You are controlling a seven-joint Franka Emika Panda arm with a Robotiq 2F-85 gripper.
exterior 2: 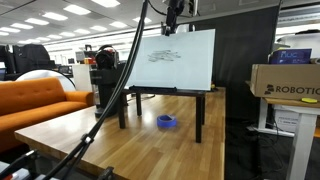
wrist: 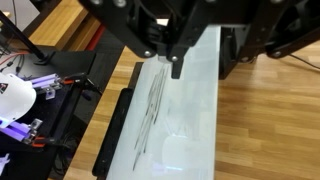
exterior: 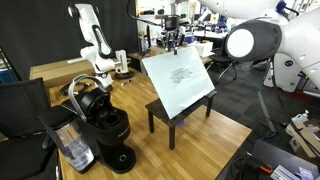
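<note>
A white board [exterior: 180, 80] leans on a black stand on the wooden table. Faint dark strokes [exterior 2: 165, 56] mark its upper left part in exterior view 2; from the wrist they appear as several long thin lines [wrist: 150, 112]. Near the board's upper edge is my gripper [exterior: 172, 46], shut on a small dark object [wrist: 177, 68], perhaps a marker. Its tip shows over the white surface in the wrist view. Whether it touches the board cannot be told. The fingers hide most of the held object.
A blue tape roll [exterior 2: 166, 121] lies on the table beneath the stand [exterior 2: 198, 118]. A black coffee machine [exterior: 100, 120] occupies the table's near left. Bare wood [exterior: 205, 145] shows in front of the board. A cardboard box [exterior 2: 286, 80] sits off to the right.
</note>
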